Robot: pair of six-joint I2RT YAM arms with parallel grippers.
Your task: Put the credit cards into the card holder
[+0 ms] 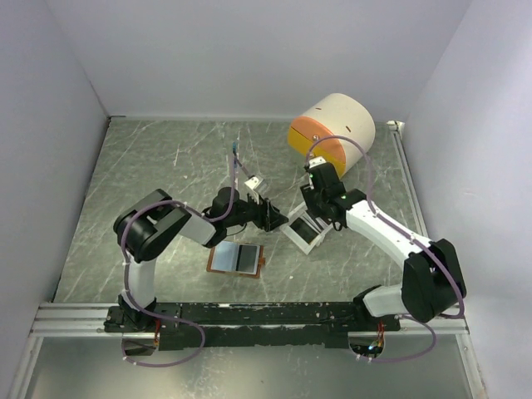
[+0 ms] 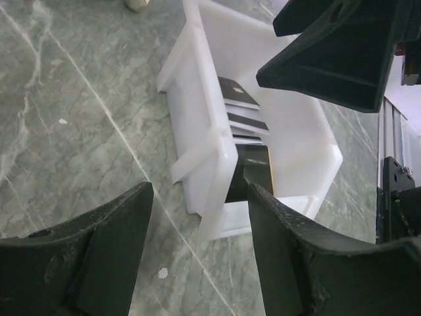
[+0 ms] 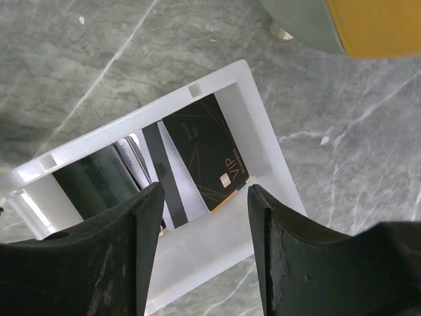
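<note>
A white tray (image 1: 297, 234) stands right of the table's middle with several dark and silver cards inside. In the right wrist view a black VIP card (image 3: 205, 148) lies at one end of the tray, beside a silver card with a dark stripe (image 3: 168, 174). My right gripper is open above these cards, nothing between its fingers. My left gripper is at the tray's left side, fingers apart and empty, facing the tray's wall and a black card (image 2: 250, 172). Apart from both grippers, the brown-edged card holder (image 1: 236, 258) lies open and flat near the front.
Behind the tray sits a cream rounded cabinet (image 1: 345, 120) with orange and yellow front parts. My right arm's dark gripper body (image 2: 329, 59) hangs over the tray, close to the left gripper. The table's back left is clear.
</note>
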